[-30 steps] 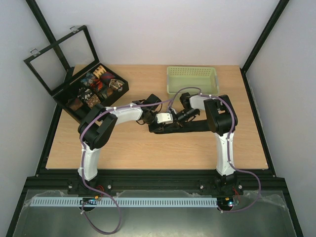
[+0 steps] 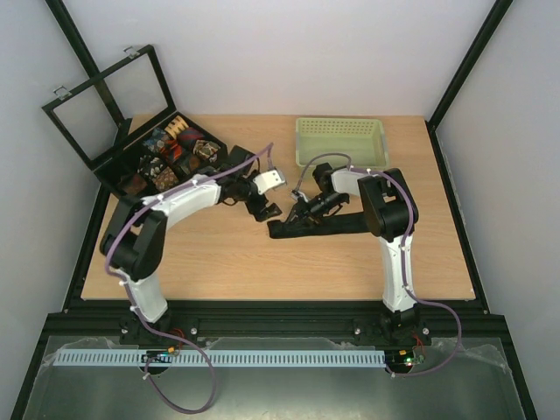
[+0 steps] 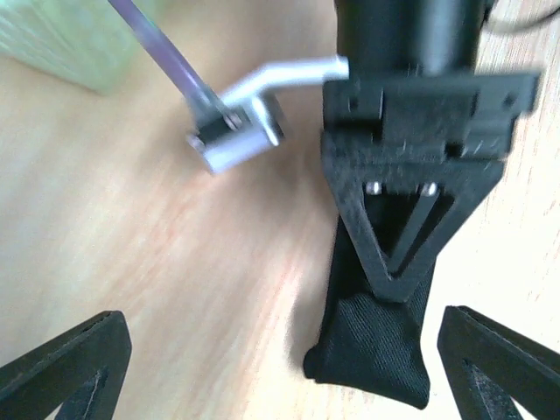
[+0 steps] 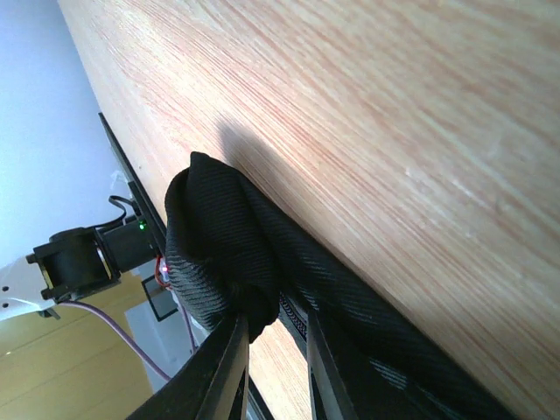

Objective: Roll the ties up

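Note:
A black tie lies flat across the middle of the table, its left end under my right gripper. In the right wrist view that end is folded up into a thick bunch, with the right fingertips right against it; the gap between them is small but visible. My left gripper hangs raised just left of the tie's end; in the left wrist view its fingers are wide open, with the folded end seen between and beyond them.
A green basket stands at the back right. A black box with rolled ties and an open lid is at the back left. The front of the table is clear.
My left gripper has moved up and back to the left, away from the tie's end where it was. The right arm has barely moved.

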